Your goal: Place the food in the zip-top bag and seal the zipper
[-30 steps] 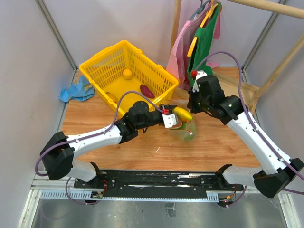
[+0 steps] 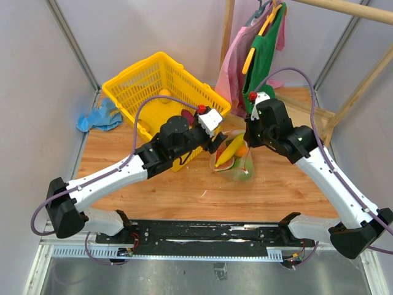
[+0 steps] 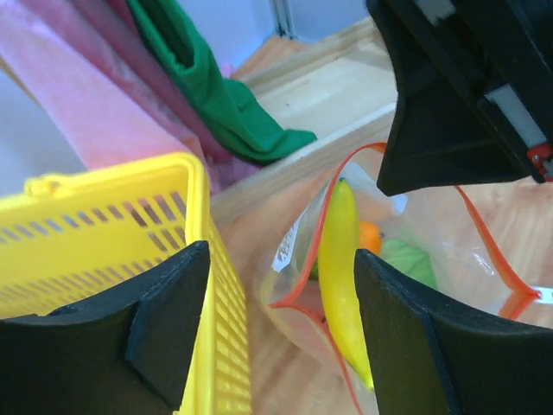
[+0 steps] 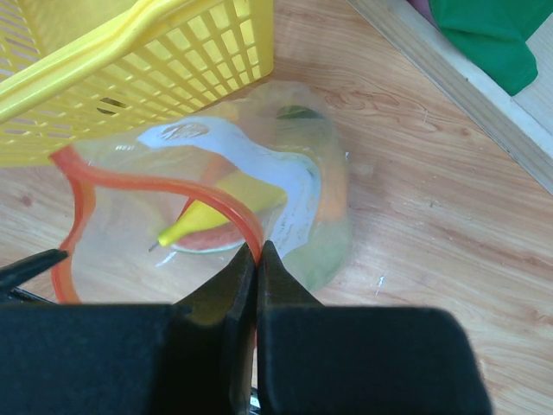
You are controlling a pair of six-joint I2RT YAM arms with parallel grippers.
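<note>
The clear zip top bag (image 2: 241,171) stands mouth-open on the table, its red zipper edge (image 4: 200,194) spread wide. Inside it lie a yellow banana (image 2: 230,153), an orange item (image 2: 242,150), a round reddish slice (image 4: 212,238) and something green (image 3: 409,262). My right gripper is shut on the bag's rim, the thin red edge pinched at its fingertips. My left gripper is open, empty, between the basket's wall and the bag. In the basket a purple-red item (image 2: 187,117) and an orange fruit (image 2: 164,96) show.
The yellow basket (image 2: 126,112) stands just left of the bag, close to my left gripper. A blue cloth (image 2: 100,120) lies beyond it. Pink and green garments (image 2: 263,61) hang behind from a wooden rack. The table's front (image 2: 202,203) is clear.
The banana was in my left gripper above the bag; now it rests inside, released. The left gripper has lifted and drawn back left toward the basket. My right arm has stayed put.
</note>
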